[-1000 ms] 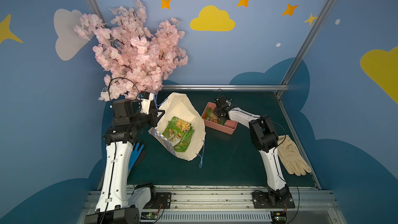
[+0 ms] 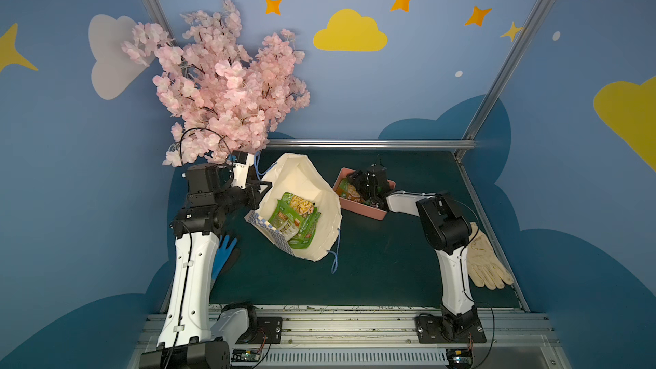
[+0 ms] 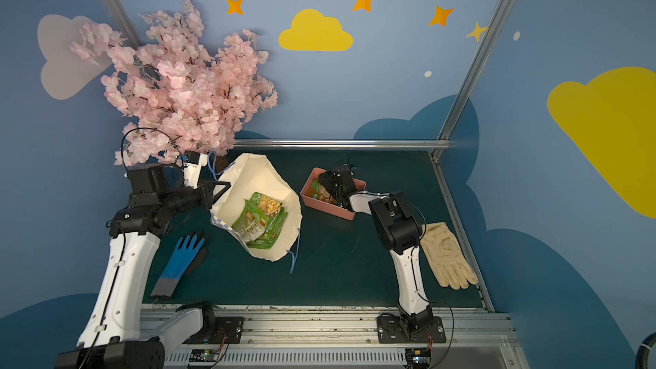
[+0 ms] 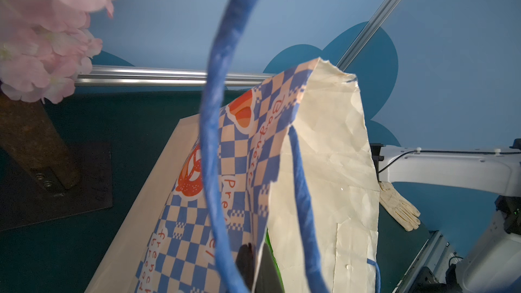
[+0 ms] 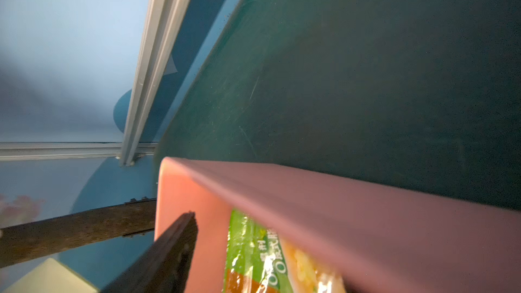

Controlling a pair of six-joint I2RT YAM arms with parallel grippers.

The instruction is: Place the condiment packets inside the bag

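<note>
The cream paper bag point(image 2: 324, 194) gapes open at centre left, several green packets point(image 2: 290, 215) lying inside it. At its left rim my left gripper is shut on the thin bag wall, one dark finger on either side. A pink bin point(image 2: 362, 209) stands just right of the bag and holds more packets point(image 2: 348, 191), partly covered by my right gripper point(image 2: 358, 188). That gripper reaches down into the bin with its fingers apart. In the right wrist view a green packet point(image 5: 252, 255) appears beside one dark finger point(image 5: 171, 252); the other is mostly hidden.
A blue bag handle point(image 4: 214, 130) loops up before the left wrist camera. Pink blossoms point(image 2: 225, 89) fill the back left. A blue glove point(image 3: 179, 259) lies at left, a beige glove point(image 2: 485, 259) at right. The front middle of the table is clear.
My right gripper has shifted right and a little toward the front within the bin. The bag's right side has slid slightly right. The left arm stays still.
</note>
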